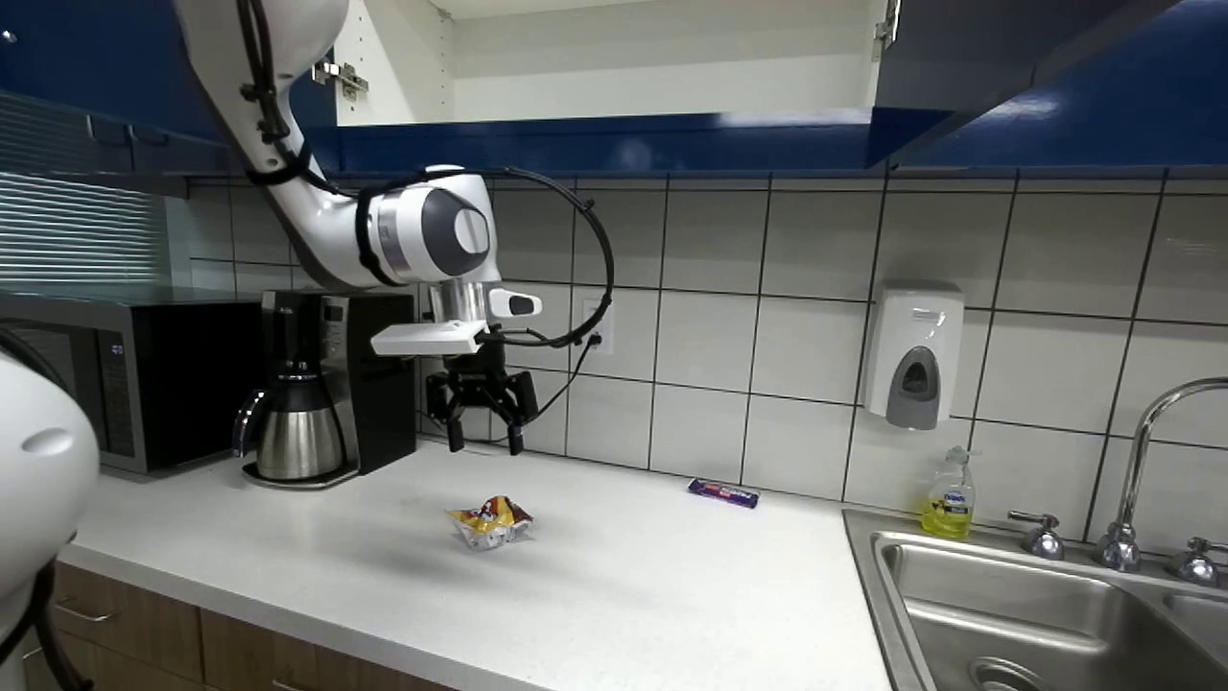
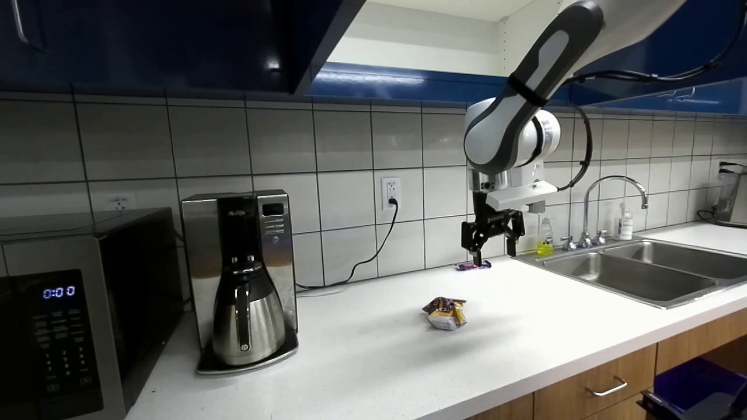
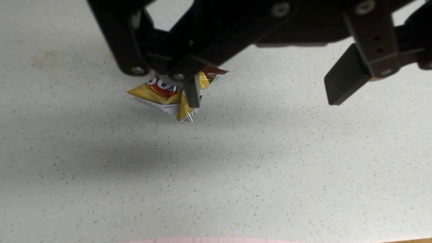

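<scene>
A crumpled yellow, red and silver snack bag (image 1: 491,524) lies on the white counter (image 1: 645,576). Above the counter hangs my gripper (image 1: 484,443), open and empty, apart from the bag. In the wrist view the bag (image 3: 162,95) is partly covered by the left finger, while bare counter shows between the fingertips. The second exterior view has the bag (image 2: 446,314) below and a little left of my gripper (image 2: 495,255). A purple wrapped bar (image 1: 722,493) rests near the tiled wall.
A coffee maker (image 1: 380,380) with a steel carafe (image 1: 299,438) and a microwave (image 1: 184,369) occupy the left side. To the right are a sink (image 1: 1002,599), faucet and yellow soap bottle (image 1: 948,501). An open cabinet (image 1: 656,69) is overhead. Mid-counter is clear around the bag.
</scene>
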